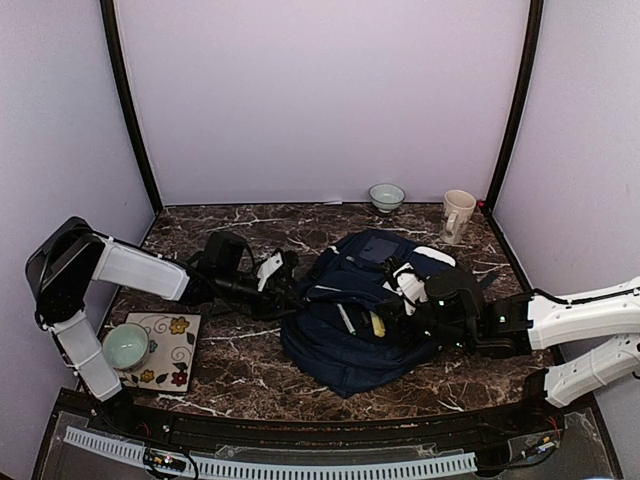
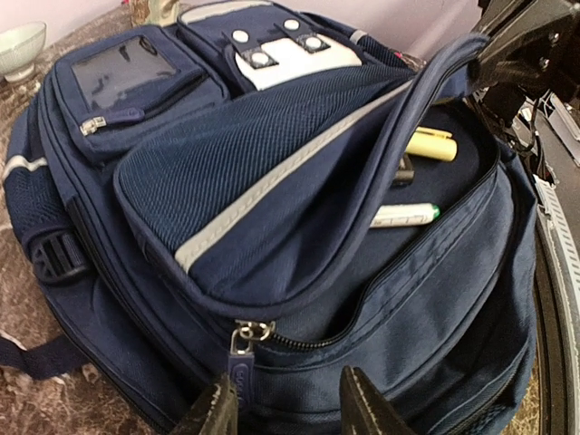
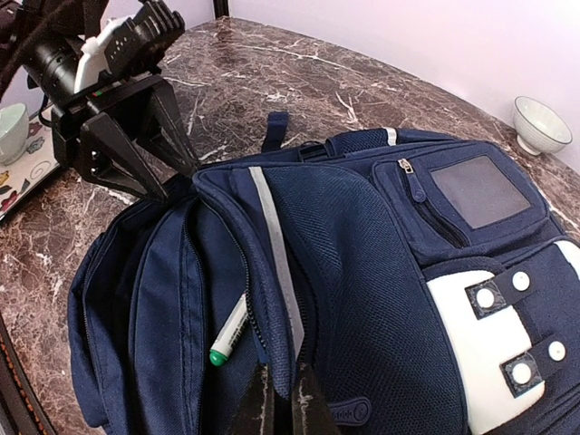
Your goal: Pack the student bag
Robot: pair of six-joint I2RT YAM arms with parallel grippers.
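Observation:
The navy student bag (image 1: pixel 345 360) lies on the marble table, its front pocket partly unzipped. My right gripper is shut on the edge of the pocket flap (image 2: pixel 299 217) and holds it up. Inside the pocket are a white marker with a green end (image 3: pixel 230 333) and a yellow marker (image 2: pixel 433 145). At the pocket's left corner stands my left gripper, its fingers apart, with navy fabric showing between them. Whether they grip that fabric cannot be told. A zipper pull (image 2: pixel 241 376) hangs beside one of its fingers.
A patterned tray (image 1: pixel 160 375) with a pale green bowl (image 1: pixel 125 347) stands at the left. At the back are another bowl (image 1: pixel 387 197) and a white mug (image 1: pixel 457 217). Bare table lies behind and to the left of the bag.

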